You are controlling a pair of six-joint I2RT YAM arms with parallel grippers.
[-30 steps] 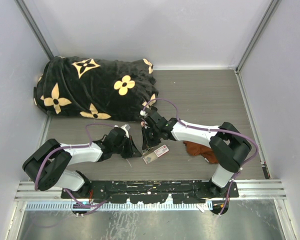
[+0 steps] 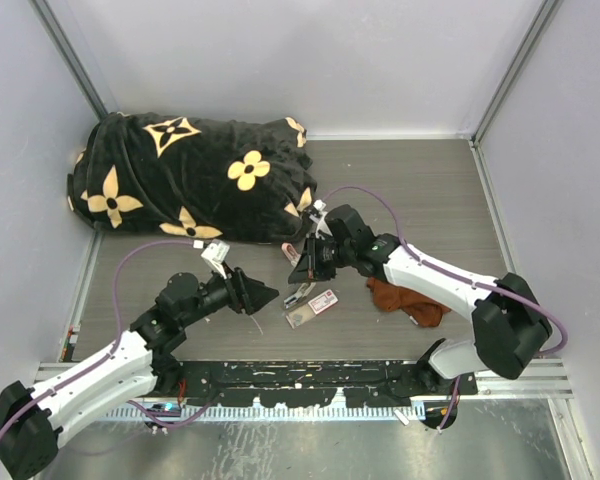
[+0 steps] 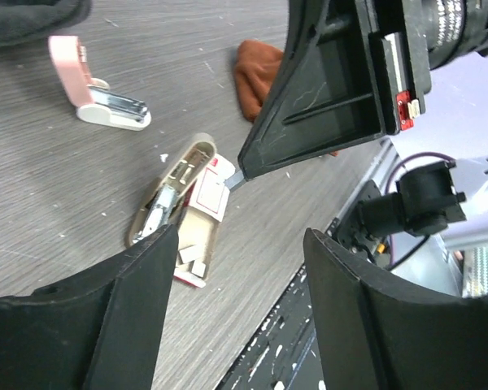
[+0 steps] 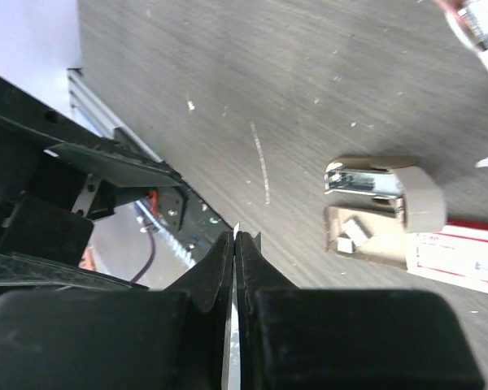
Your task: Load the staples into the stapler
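The beige stapler [image 3: 156,213] lies opened on the table, its metal tray [image 4: 359,180] showing; whether staples sit in it I cannot tell. Against its side is the staple box [image 2: 312,309], partly open, with small staple pieces [image 4: 355,234] inside. My right gripper is shut on a small grey staple strip [image 3: 236,180], whose end pokes out past the fingertips. In the left wrist view it hangs above the box and stapler. My left gripper stands open and empty, left of the stapler in the top view.
A pink stapler [image 3: 81,81] stands farther back. A dark flowered blanket [image 2: 200,180] fills the back left. The brown cloth [image 2: 408,300] lies to the right. Bare table is free at the back right.
My left gripper has drawn back to the left and opened, away from the right one. The right gripper has shifted a little right, uncovering more of the stapler.
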